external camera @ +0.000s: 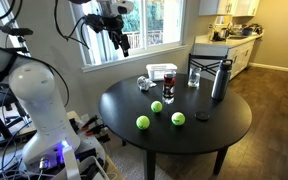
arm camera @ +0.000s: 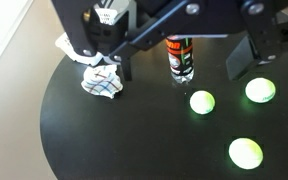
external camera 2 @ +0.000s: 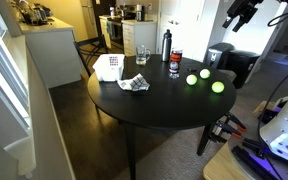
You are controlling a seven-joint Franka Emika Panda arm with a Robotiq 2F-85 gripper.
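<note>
High above the left side of the round black table [external camera: 119, 100], my gripper [external camera: 120, 47] hangs open. In the wrist view its two dark fingers [arm camera: 247, 58] stand wide apart, and nothing is held between them. Three yellow-green balls lie apart on the tabletop: a front ball [external camera: 143, 122], a right ball [external camera: 178, 118] and a farther ball [external camera: 156, 106]. Behind them stands a red-and-dark can or jar [external camera: 168, 86]. A crumpled checked cloth [arm camera: 102, 81] rests left of the can in the wrist view.
A white basket [external camera: 163, 72] stands at the table's back, near a clear glass container [external camera: 194, 76]. To their right rises a tall black bottle [external camera: 221, 80]. A small dark disc [external camera: 202, 115] lies near the right ball. The table's near left part is bare.
</note>
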